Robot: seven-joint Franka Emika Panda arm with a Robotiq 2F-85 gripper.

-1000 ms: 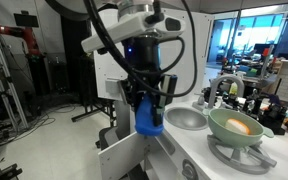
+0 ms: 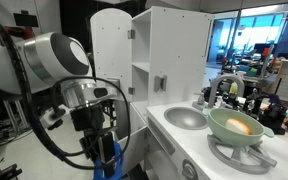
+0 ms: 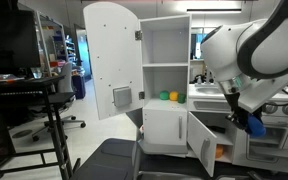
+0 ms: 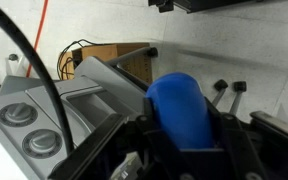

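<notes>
A rounded blue object (image 4: pixel 179 100) sits between the fingers of my gripper, which is shut on it. Outside view 1 shows the blue object (image 2: pixel 108 164) low, below the counter top and over the open drawer or door area, partly hidden by the arm. From the other side, my gripper (image 3: pixel 250 112) and the blue object (image 3: pixel 255 126) hang in front of the lower cabinets at the right. The object's lower shape is hard to make out.
An open lower compartment (image 3: pixel 218 142) holds something orange (image 3: pixel 219 153). On the counter are a sink (image 2: pixel 185 118) and a green colander (image 2: pixel 234 127). A tall white cabinet (image 3: pixel 166 55) stands with its door open. Pale floor (image 4: pixel 214 45) is clear below, beside a cardboard box (image 4: pixel 101 54).
The arm has swung left and down in exterior view 1, carrying the blue object from beside the counter to lower, farther left. The colander and sink have not moved.
</notes>
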